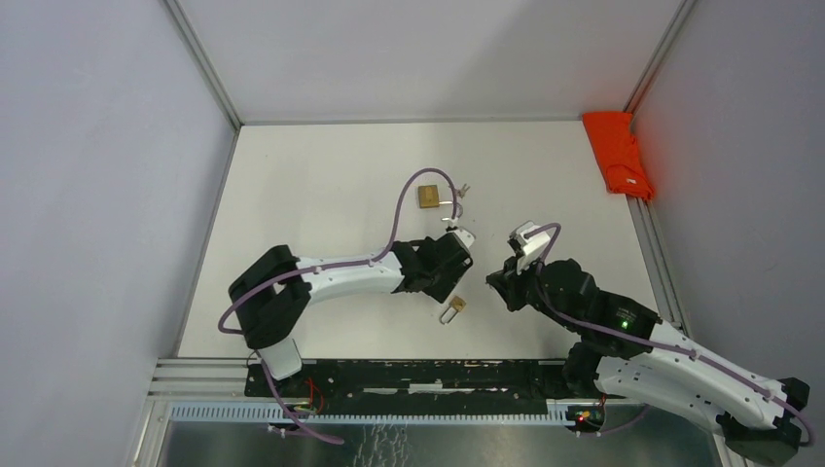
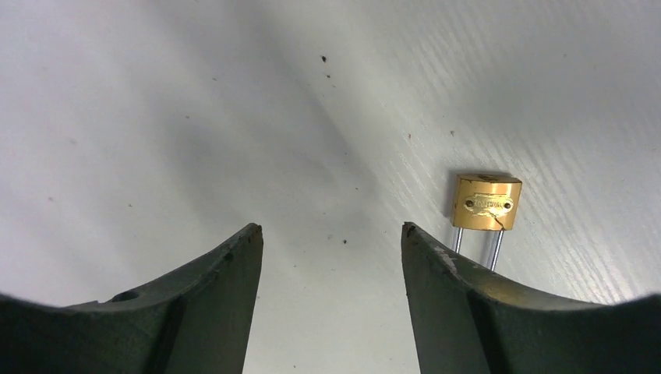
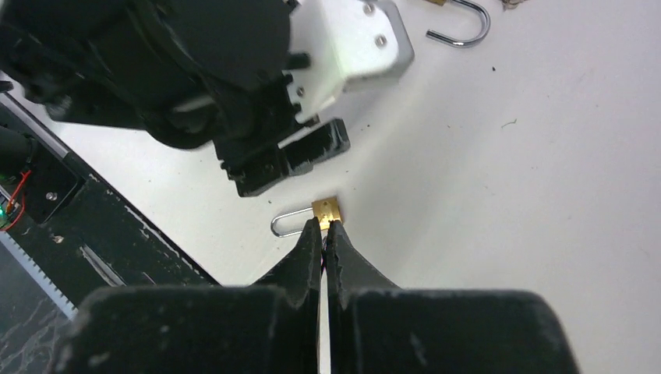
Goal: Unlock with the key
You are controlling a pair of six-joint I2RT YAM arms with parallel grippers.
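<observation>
A small brass padlock with a long shackle lies on the white table near the front centre. In the left wrist view this padlock sits right of my open left gripper, whose fingers hold nothing. A larger padlock lies farther back, its shackle swung out, beside a set of keys. My right gripper is shut, with a small thin thing, likely a key, between its fingers; in its view the small padlock appears beyond the fingertips, below the left gripper's body.
A folded red cloth lies at the back right corner. The white table is otherwise clear on the left and at the back. A black rail with wiring runs along the front edge.
</observation>
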